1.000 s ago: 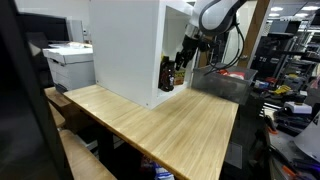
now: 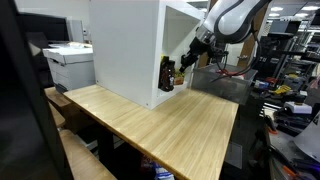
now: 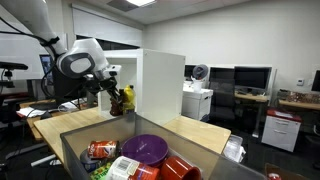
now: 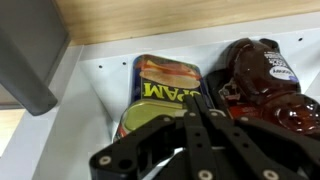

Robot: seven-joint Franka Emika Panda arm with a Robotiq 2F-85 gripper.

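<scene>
In the wrist view my gripper is shut, with nothing seen between its fingers. Just beyond the fingertips stands a SPAM can (image 4: 168, 92), blue and yellow, partly covered by the gripper. To its right is a dark brown bottle (image 4: 262, 80) with a pale label. Both are inside the white cabinet (image 2: 125, 50). From the exterior, the gripper (image 2: 187, 62) is at the cabinet's open side, by the dark bottle (image 2: 165, 73). A yellow item (image 3: 129, 98) shows beneath the arm in the other exterior view.
A grey bin (image 3: 75, 121) in the foreground holds several items, among them a purple bowl (image 3: 146, 150) and red cans. The wooden table (image 2: 185, 125) has a wide bare stretch in front of the cabinet. The cabinet's walls flank the gripper.
The arm has shifted a little to the right and lower in exterior view 1, drawing away from the cabinet wall. The cabinet and the items in it look unmoved.
</scene>
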